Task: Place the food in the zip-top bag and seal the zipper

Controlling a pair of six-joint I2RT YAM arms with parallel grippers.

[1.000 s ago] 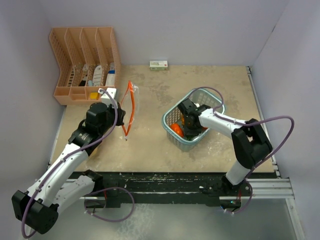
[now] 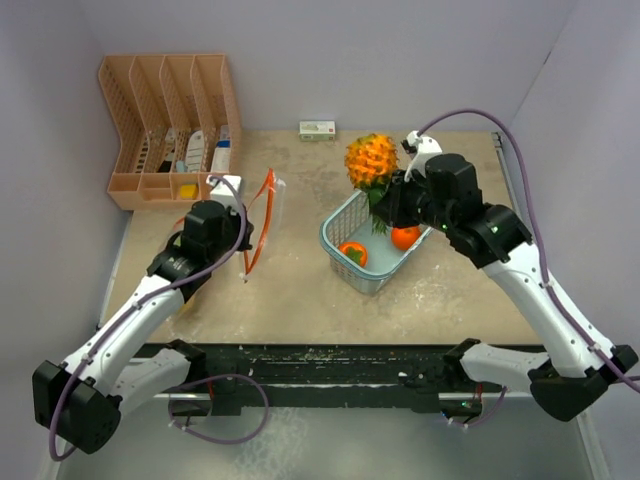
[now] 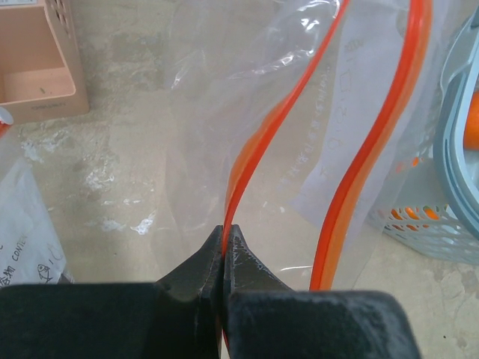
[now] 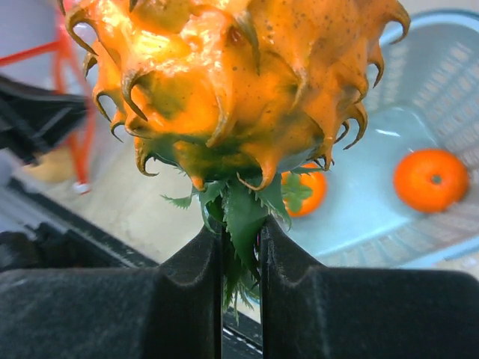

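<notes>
An orange, spiky fruit with green leaves, like a toy pineapple, is up above the blue-grey basket. My right gripper is shut on its leaves, and the orange body fills the top of the right wrist view. The clear zip bag has orange zipper strips that stand apart, so its mouth gapes. My left gripper is shut at the bag's edge, one orange strip running down between its fingertips. Inside the basket lie one orange persimmon-like fruit and another round orange fruit.
A pink divided organizer holding several items stands at the back left. Behind the bag and basket sits a small green-white box. Bare table shows between bag and basket and along the front.
My right gripper has risen out of the basket with the pineapple-like fruit, which now hangs above it. The left gripper and bag have shifted slightly; the bag's strips look wider apart.
</notes>
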